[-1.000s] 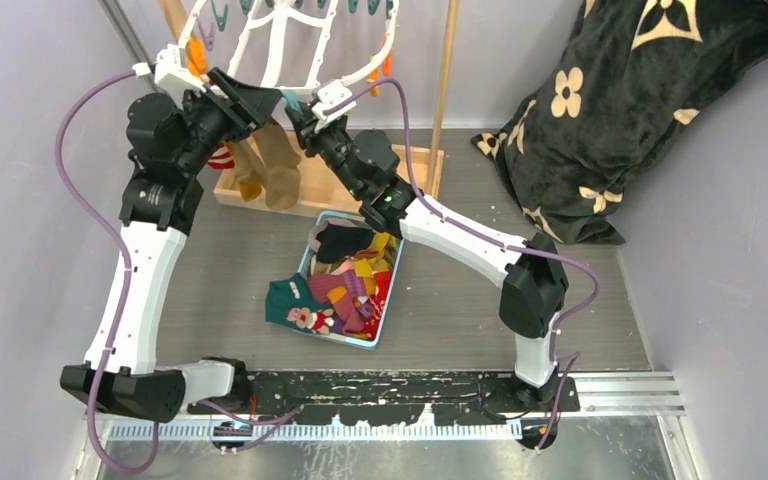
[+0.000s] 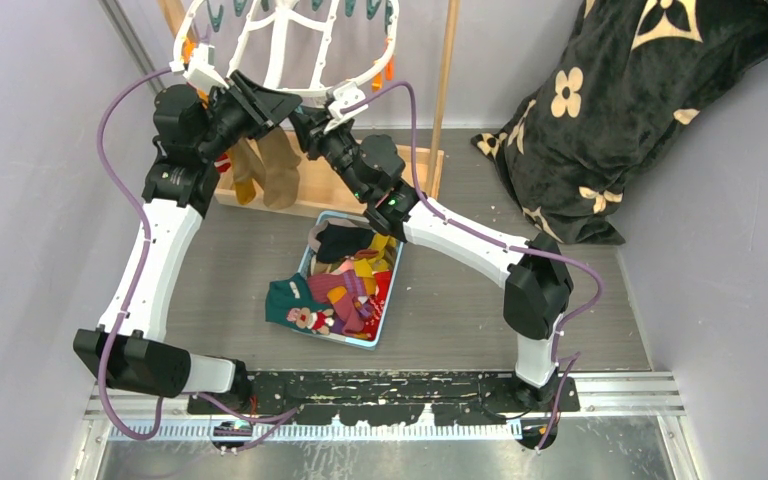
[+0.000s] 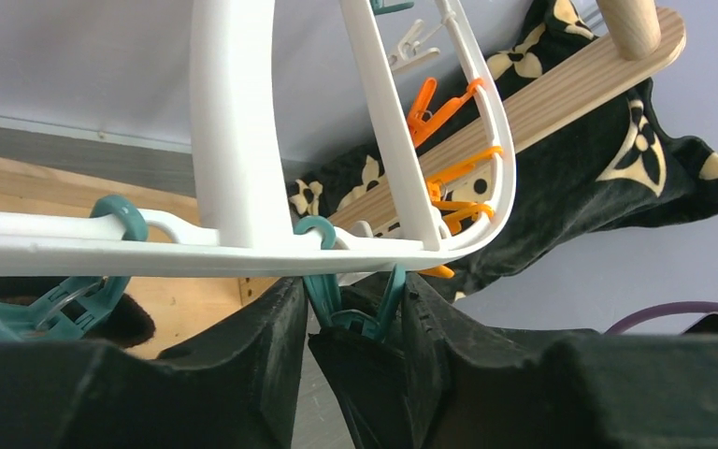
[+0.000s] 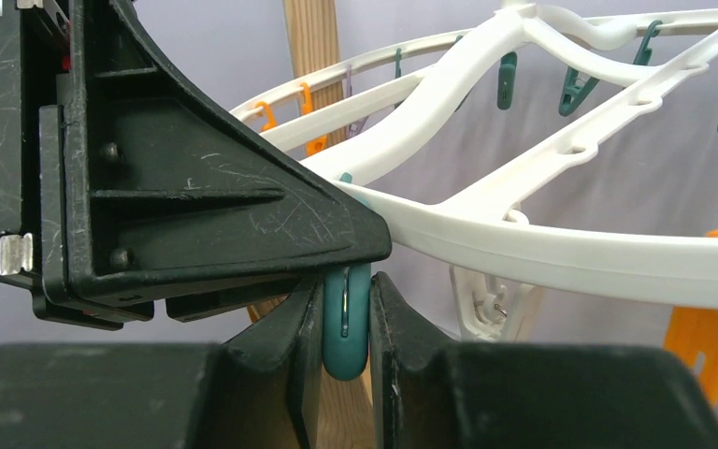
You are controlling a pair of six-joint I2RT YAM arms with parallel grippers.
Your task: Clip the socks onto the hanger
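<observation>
The white hanger (image 2: pixel 280 40) spans the top of the top view, socks (image 2: pixel 280 170) hanging below its left part. In the left wrist view a teal clip (image 3: pixel 355 323) on the front rail (image 3: pixel 103 257) sits between the fingertips of my left gripper. In the right wrist view my right gripper has that clip between its fingertips, under the rail, with the left gripper's black body beside it. Both grippers meet at this clip; how firmly each holds it is hard to see. Another teal clip (image 3: pixel 65 309) hangs to the left.
A blue-rimmed bin of socks (image 2: pixel 386 310) stands on the floor below. A wooden tray (image 2: pixel 420 170) and pole (image 2: pixel 440 80) are behind the right arm. A dark patterned cushion (image 2: pixel 600 130) fills the back right; the floor at right front is clear.
Over the last second both arms have shifted slightly rightward in the top view, the left one more, along with the hanger's front. Little differs from a second ago.
</observation>
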